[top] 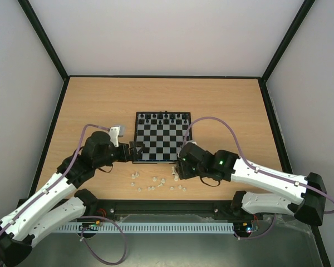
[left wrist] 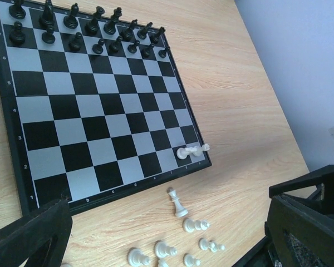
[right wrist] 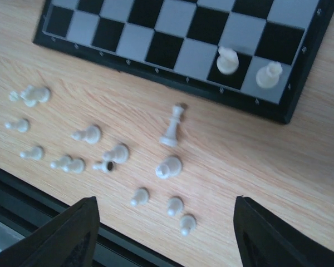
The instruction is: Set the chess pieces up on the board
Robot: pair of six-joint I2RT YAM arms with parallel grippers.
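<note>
The chessboard [top: 162, 139] has black pieces [left wrist: 94, 22] standing in two rows along its far side. Two white pieces stand at its near right corner: one [right wrist: 268, 74] on the corner square, another [right wrist: 227, 60] on the dark square beside it. Off the near edge, a white piece [right wrist: 173, 125] lies on its side. Several more, including a larger upright one [right wrist: 169, 167], are scattered on the table. My left gripper [top: 139, 149] is open over the board's near left edge. My right gripper [top: 179, 169], fingers apart and empty, hovers over the loose white pieces just off the near right corner.
Bare wooden table [top: 100, 94] surrounds the board on the far side and both flanks. A dark rail [right wrist: 22, 217] runs along the table's near edge, close to the loose pieces. The two grippers have a small gap between them.
</note>
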